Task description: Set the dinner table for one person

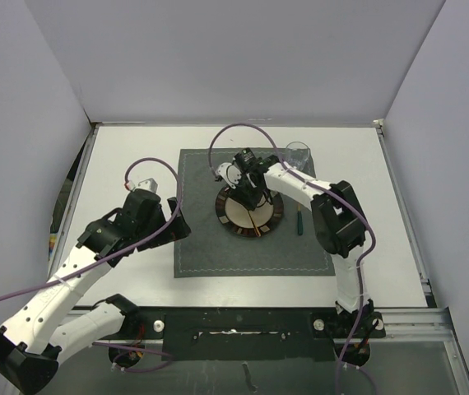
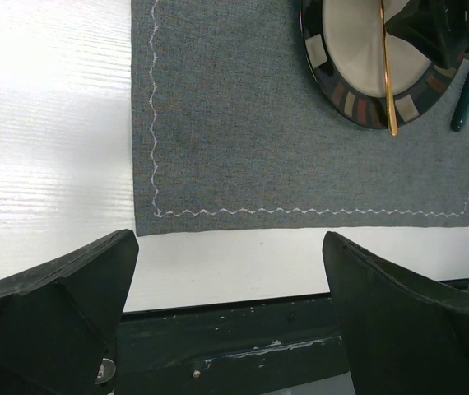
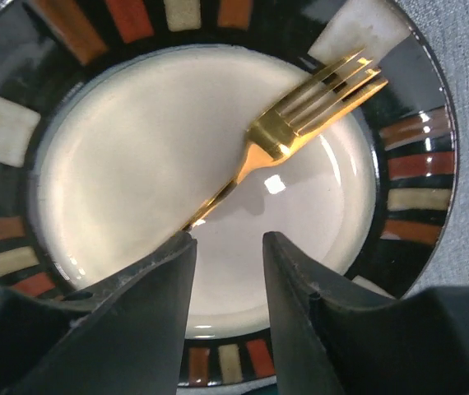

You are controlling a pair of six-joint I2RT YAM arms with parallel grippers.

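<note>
On the grey placemat sits a round plate with a pale centre and a dark, patterned rim. A gold fork lies across it, tines over one side of the rim; its handle end reaches over the rim in the left wrist view. My right gripper is above the plate, partly open, with a gap between its fingertips. The fork's handle passes behind one finger, not visibly gripped. Off the placemat's left edge, my left gripper stands wide open and empty.
Right of the plate lies a dark green-handled utensil. A clear glass is at the placemat's back right. Bare white table shows on the right. The placemat's front strip is free.
</note>
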